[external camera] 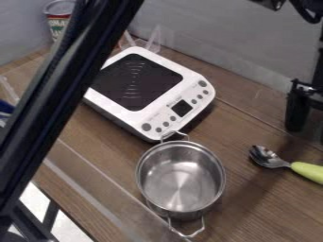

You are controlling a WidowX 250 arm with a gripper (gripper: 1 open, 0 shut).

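A steel pot (179, 178) with two wire handles stands on the wooden counter (113, 189) in the lower middle. Above it is a white induction cooker (183, 111) with a black top and buttons. A spoon with a pale green handle (307, 171) lies to the right of the pot. The black gripper (303, 112) is at the right edge, partly cut off, above the spoon and apart from it; whether the gripper is open or shut is unclear.
A cup (59, 16) and some clear plastic stand at the back left, beside the cooker. A black robot arm crosses the left side. Bare counter lies between cooker and gripper.
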